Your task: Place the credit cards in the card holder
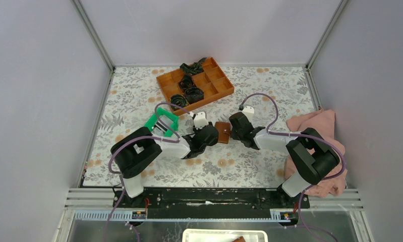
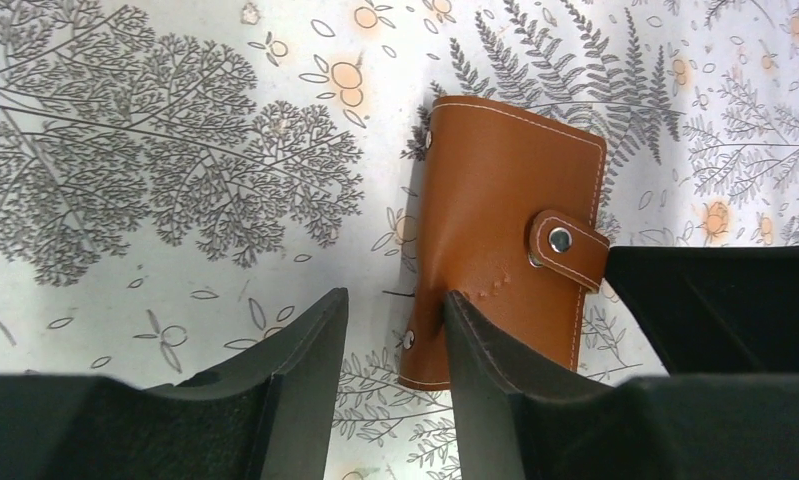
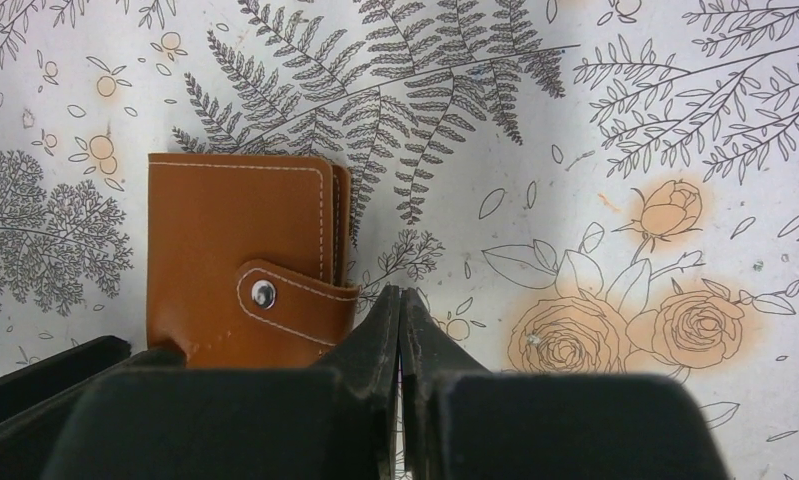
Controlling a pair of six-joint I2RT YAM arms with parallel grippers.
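Between my two grippers the brown leather card holder lies on the patterned table, its flap folded over and its snap facing up. In the left wrist view, the left gripper is part open at the card holder's spine side; the right-hand fingertip overlaps the spine and nothing shows held. My right gripper is shut, close beside the flap side of the card holder, with nothing visible between its fingers. No credit cards can be made out for certain in any view.
A green container sits left of the left gripper, partly hidden by that arm. Behind it is a wooden compartment tray holding dark bundles. A pink cloth lies at the right edge. Bare table shows at the front middle.
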